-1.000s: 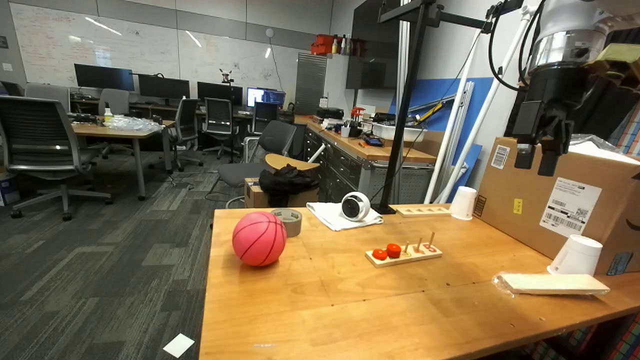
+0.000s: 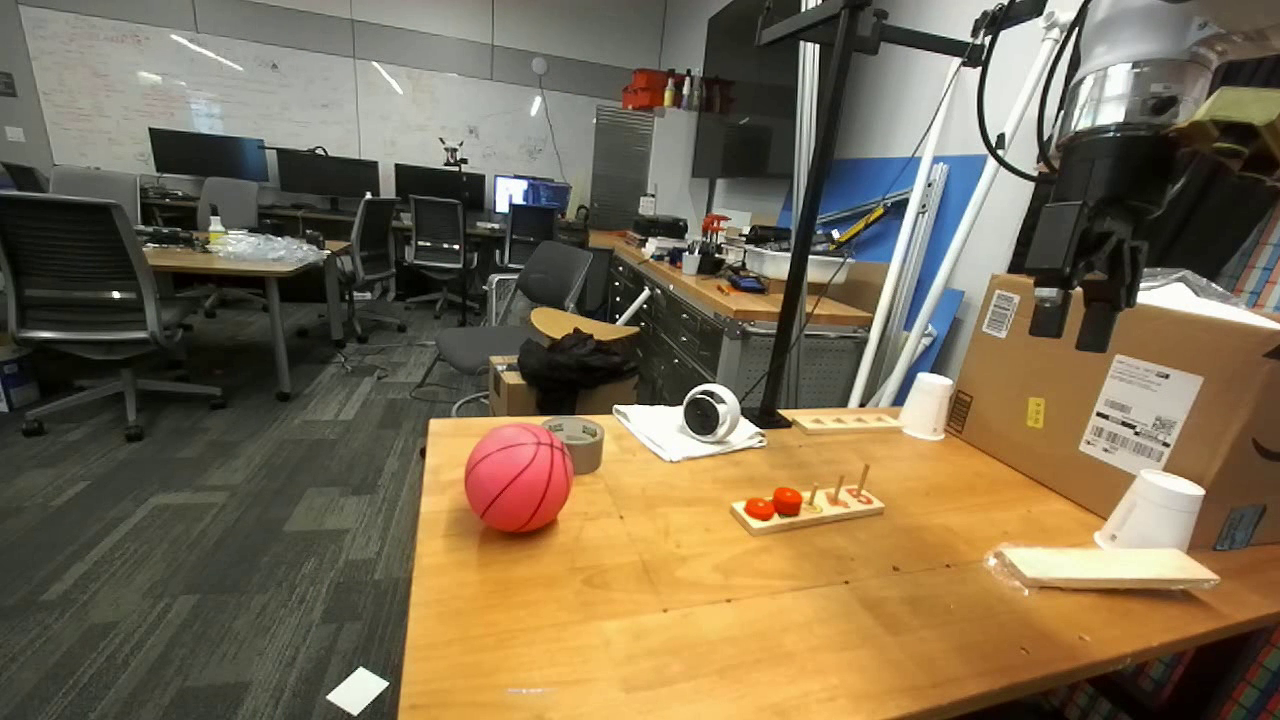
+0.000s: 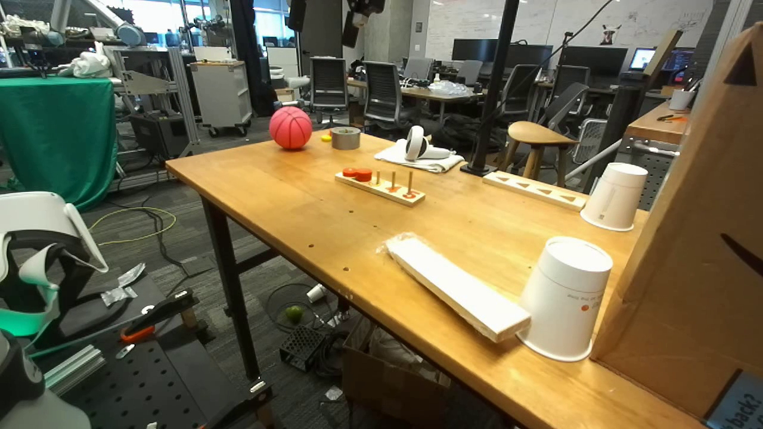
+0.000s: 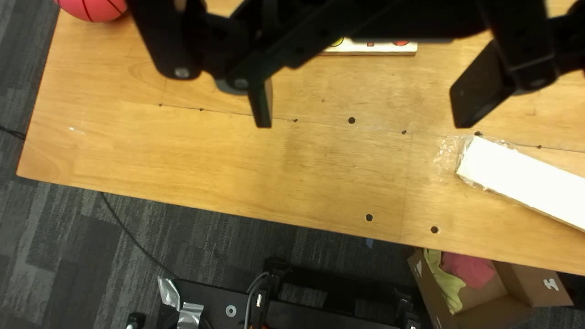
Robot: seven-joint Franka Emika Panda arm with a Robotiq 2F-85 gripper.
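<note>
High above the table, my gripper stands open, with only bare wood visible between its fingers in the wrist view. Exterior view 1 has the gripper at the upper right, in front of the cardboard box. Mid-table lies a wooden peg board with upright pegs; red rings sit at its left end. A pink ball rests near the left edge, beside a roll of grey tape. On the right, a pale wooden block lies in clear wrap, close to a white paper cup.
A large cardboard box borders the table's right end. Behind the peg board are a white VR controller on a cloth, a black pole, a slotted wooden strip and another upturned cup. The front left of the table is clear.
</note>
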